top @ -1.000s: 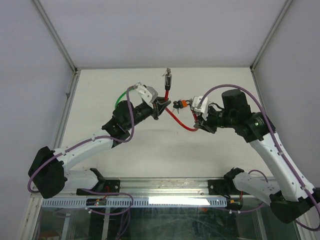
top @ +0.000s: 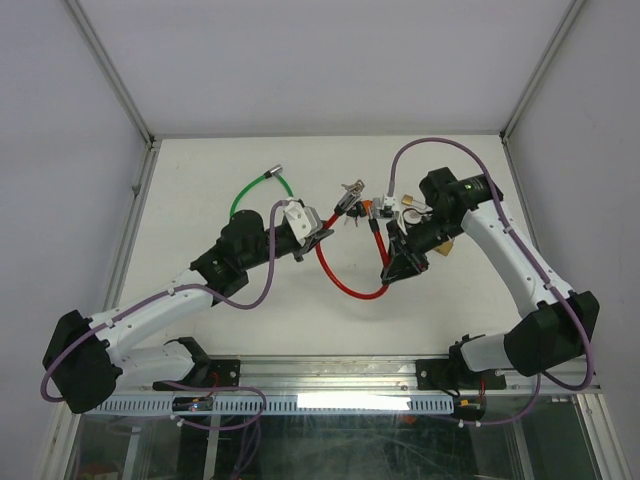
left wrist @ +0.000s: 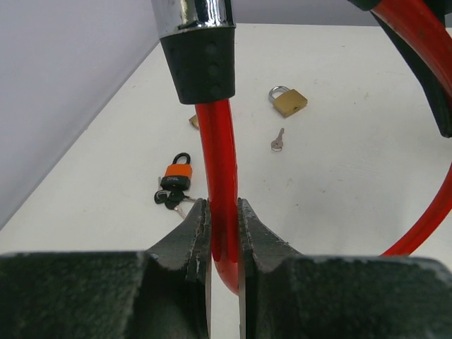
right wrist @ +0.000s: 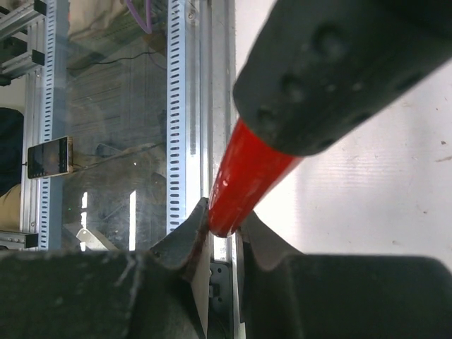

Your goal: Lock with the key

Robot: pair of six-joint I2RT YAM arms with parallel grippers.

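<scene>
A red cable lock [top: 352, 293] hangs in a loop between both arms. My left gripper is shut on the red cable just below a silver-and-black lock head [left wrist: 201, 60]. In the top view that head tilts up and to the right, with a small metal piece at its tip, too small to make out. My right gripper is shut on the red cable's other end, right behind a black cap [right wrist: 311, 78]. In the top view the two ends are close but apart, and the right arm partly covers its own end.
On the table lie an orange padlock [left wrist: 178, 171] with dark keys [left wrist: 171, 198], a brass padlock [left wrist: 289, 102] and a small loose key [left wrist: 277, 140]. A green cable lock [top: 247, 188] lies at the back left. The table's front middle is clear.
The lock head in my left gripper has swung from upright to leaning right. My right gripper has moved left and nearer the front edge, and the cable loop hangs lower.
</scene>
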